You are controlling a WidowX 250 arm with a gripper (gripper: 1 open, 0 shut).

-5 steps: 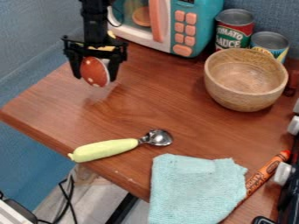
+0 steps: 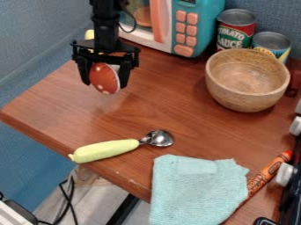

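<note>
The black gripper [image 2: 105,63] hangs over the upper left of the wooden table, shut on a red-and-white round object [image 2: 105,80] held between its fingers. A small yellow item behind the arm is mostly hidden. An ice-cream scoop with a pale yellow handle [image 2: 107,149] lies near the front edge, its metal bowl pointing right.
A wooden bowl [image 2: 245,88], cans [image 2: 235,28] and a toy microwave [image 2: 184,26] fill the back right. A light blue cloth [image 2: 196,192] and an orange tube [image 2: 265,177] lie at the front. The table's middle [image 2: 165,101] is clear.
The gripper and the held object have shifted slightly to the right and down since a second ago. The other objects have stayed put.
</note>
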